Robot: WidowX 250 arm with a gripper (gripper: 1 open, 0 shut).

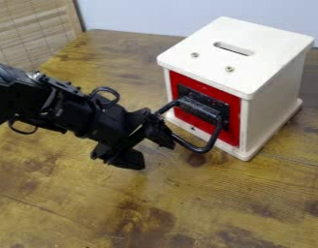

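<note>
A white wooden box (pixel 273 79) with a slot and two small studs on top stands on the table, its front a red panel (pixel 185 75) carrying a black plate with a black loop handle (pixel 201 147) sticking out. My black gripper (pixel 139 149) reaches in from the left and sits at the outer left part of the handle, fingers angled downward. It looks open; whether the handle lies between the fingers or just behind them is hard to tell.
The wooden table (pixel 148 213) is clear in front of the box and below the arm. A bamboo mat (pixel 26 29) stands at the back left, with a pale wall behind the box.
</note>
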